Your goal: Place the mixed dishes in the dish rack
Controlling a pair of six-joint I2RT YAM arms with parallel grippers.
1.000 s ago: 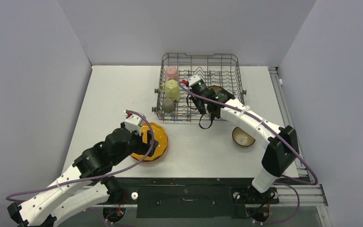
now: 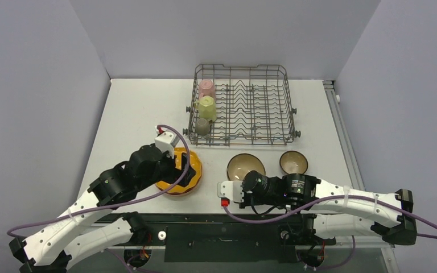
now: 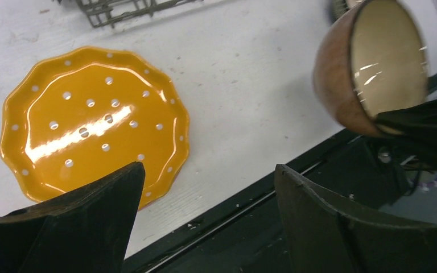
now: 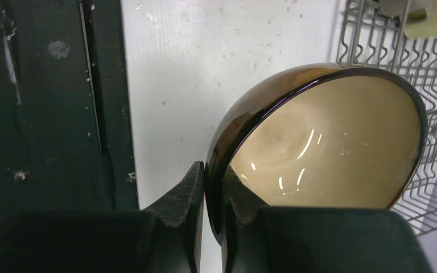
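Observation:
In the right wrist view my right gripper is shut on the rim of a brown bowl [image 4: 330,142] with a cream inside, held tilted. The same bowl [image 2: 246,166] shows in the top view between the rack and the table's front edge. A second, smaller brown bowl [image 2: 293,162] rests on the table to its right. My left gripper is open and empty beside a scalloped orange plate [image 3: 99,122] with white dots. In the dish rack [image 2: 256,108], a pink cup [image 2: 206,88], a green cup [image 2: 206,107] and a grey cup [image 2: 202,127] line the left side.
The rack's middle and right rows are empty. Bare white table [image 2: 142,108] lies left of the rack. A dark front edge [image 2: 222,218] borders the table, and grey walls [image 2: 40,102] enclose the sides and back.
My right arm has drawn back from over the rack toward the table's front, carrying the bowl along. The left gripper has shifted slightly to the right near the orange plate.

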